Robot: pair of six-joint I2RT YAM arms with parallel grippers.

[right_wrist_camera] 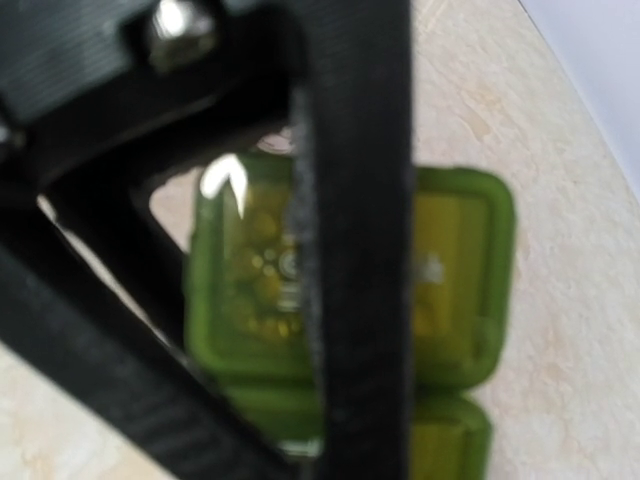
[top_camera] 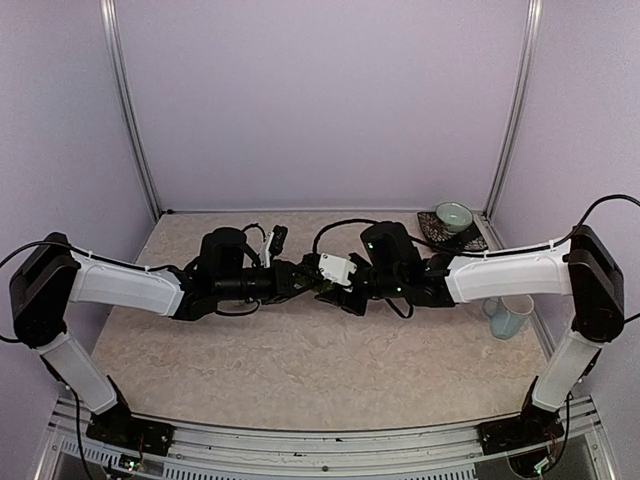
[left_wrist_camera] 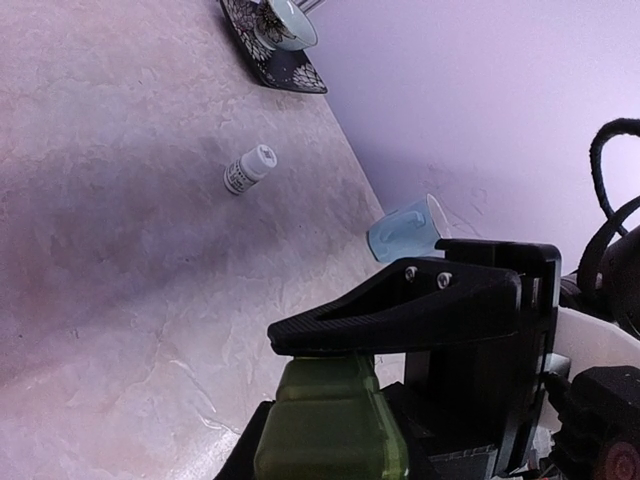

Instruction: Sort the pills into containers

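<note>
A translucent green pill container (left_wrist_camera: 330, 425) with compartments is held in the air at the centre, between my two grippers. In the left wrist view my left gripper (top_camera: 300, 279) is shut on it. My right gripper (top_camera: 335, 285) also closes on it; in the right wrist view its black fingers frame the green lids (right_wrist_camera: 460, 270), with yellowish contents showing through. Whether the pills inside are sorted cannot be seen. A small white labelled bottle (left_wrist_camera: 250, 170) stands on the table, seen in the left wrist view.
A pale green bowl (top_camera: 453, 216) sits on a dark patterned tray (top_camera: 474, 243) at the back right. A light blue mug (top_camera: 508, 316) stands near the right edge. The front of the table (top_camera: 310, 370) is clear.
</note>
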